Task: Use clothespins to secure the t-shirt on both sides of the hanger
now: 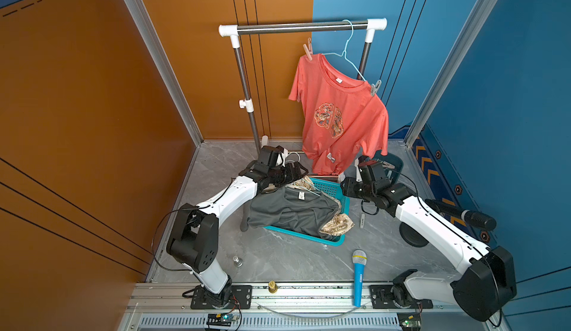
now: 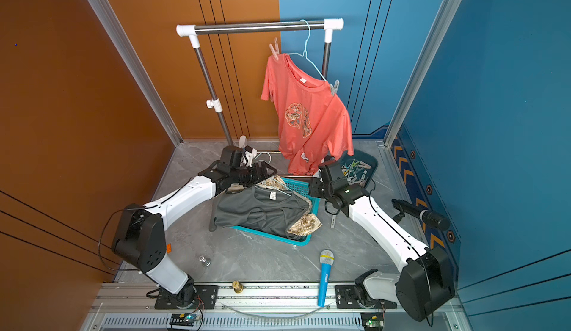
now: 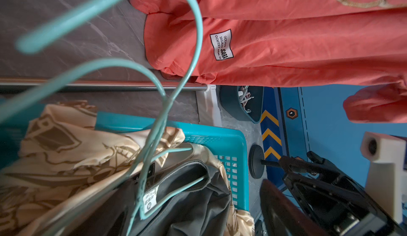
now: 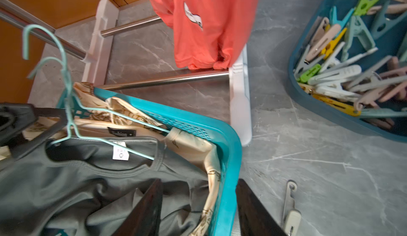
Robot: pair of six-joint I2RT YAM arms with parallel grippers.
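The red T-shirt [image 1: 336, 102] hangs on a hanger [image 1: 346, 48] from the rail, with a pale clothespin [image 1: 308, 50] and another [image 1: 376, 88] at its shoulders. My left gripper [image 1: 288, 172] is at the light-blue hangers [image 4: 67, 104] above the grey shirt [image 1: 285, 215] in the teal basket [image 1: 300, 235]; whether its fingers grip them is unclear. My right gripper stands open over the basket's right side, nothing between its fingers. A dark bin of clothespins [image 2: 357, 170] sits behind it.
The metal rack [image 1: 244, 69] stands at the back. A blue microphone [image 1: 358, 277], a black stand [image 1: 412, 234] and small metal pieces [image 1: 238, 261] lie near the front and right. The floor between is mostly clear.
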